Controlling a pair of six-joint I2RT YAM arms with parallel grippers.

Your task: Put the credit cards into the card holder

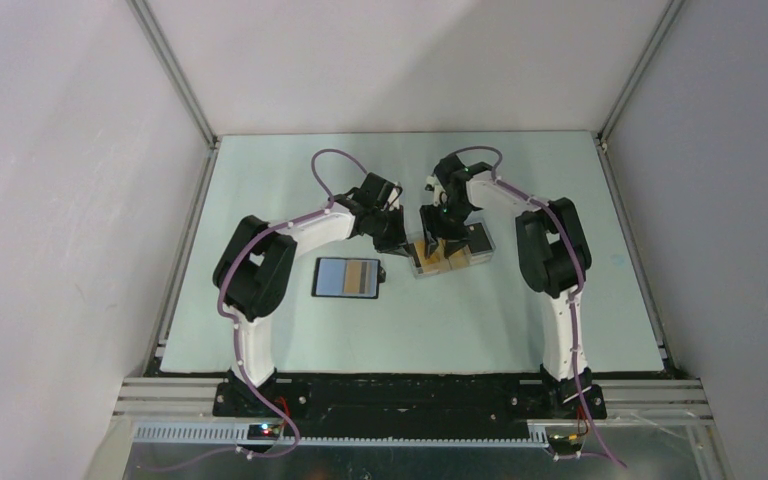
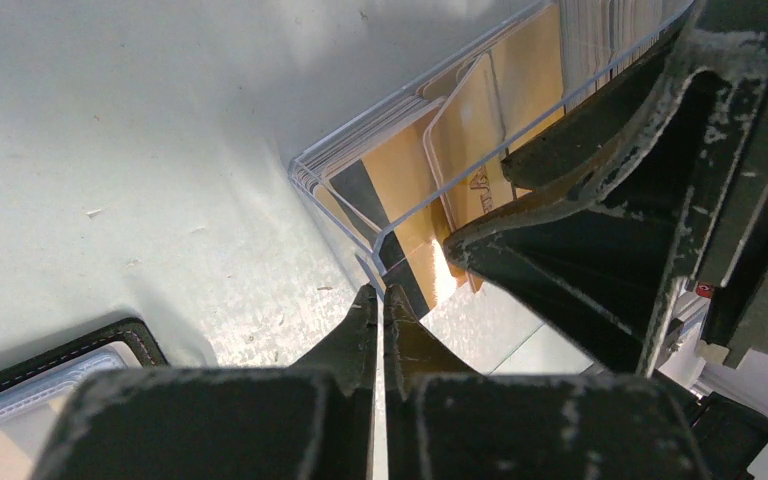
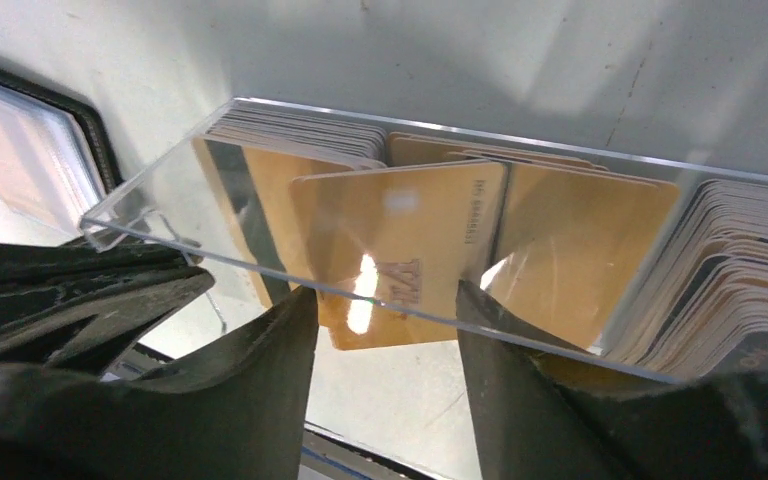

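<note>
Gold and dark cards fill a clear box (image 1: 480, 254); one gold card (image 3: 400, 225) leans loose at the front of its left stack. My right gripper stands part open over the box, its fingertips apart on either side of that card's lower part, with no grip on it showing. My left gripper is shut at the box's far left corner, its tips meeting the clear wall's edge; whether the thin wall is between them is hard to see. The dark-edged card holder (image 1: 347, 278), with clear sleeves and a tan card showing, lies open left of the box.
Another dense card stack (image 3: 735, 280) fills the right end of the box. Both grippers are close together at the box. The pale table (image 1: 430, 325) is free in front of the box and holder.
</note>
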